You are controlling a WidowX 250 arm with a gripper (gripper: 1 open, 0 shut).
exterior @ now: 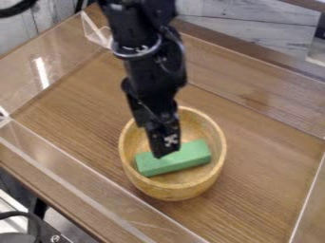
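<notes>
A green rectangular block [173, 159] lies tilted inside a round pale wooden bowl [203, 177]. The black gripper [152, 138] hangs over the bowl, its lower part just above and behind the block, with its fingers apart. Nothing shows held between them.
A wooden table [260, 104] surrounds the bowl, with clear room to the left and right. A white wooden backdrop [273, 24] runs along the back. A black cable [26, 218] sits at the lower left corner.
</notes>
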